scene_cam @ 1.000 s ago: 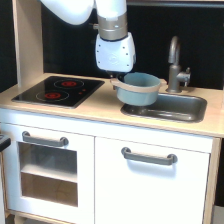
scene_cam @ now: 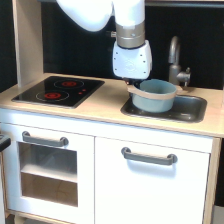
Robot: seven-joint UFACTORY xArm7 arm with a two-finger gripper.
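Note:
A pale blue-green pot with beige handles is at the sink, over its left part. Whether its bottom touches the basin cannot be told. My white arm comes down from the top, and the dark gripper at its end is at the pot's left handle. It appears shut on that handle, though the fingertips are small and hard to make out.
Behind the sink's right side stands a dark faucet, close to the pot. A black cooktop with two red-ringed burners lies empty at the left. Bare wooden counter separates it from the sink. White cabinet doors are below.
My arm has moved to the right, and the pot has gone with it, right and lower, from the sink's left edge to over the basin.

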